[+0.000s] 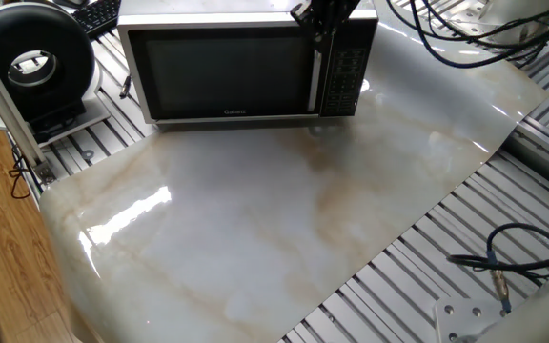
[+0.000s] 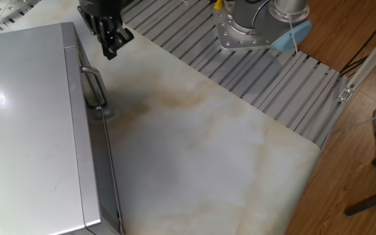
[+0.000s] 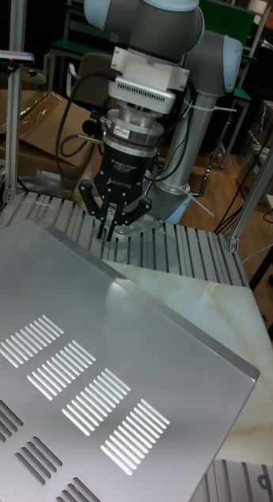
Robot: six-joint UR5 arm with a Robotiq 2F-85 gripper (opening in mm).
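Note:
A silver microwave with a dark glass door stands at the back of the marbled sheet, its door closed in exterior view 1. Its vertical handle sticks out from the front near the control panel. My black gripper points downward, its two fingertips close together with nothing visible between them. In exterior view 2 the gripper hangs above and beyond the handle, with a gap between them in the picture. From exterior view 1 the gripper overlaps the handle's top, so their distance in depth is unclear.
The marbled sheet before the microwave is bare. A round black ring-shaped object stands at the left. Slatted metal table borders the sheet, and dark cables loop at the right.

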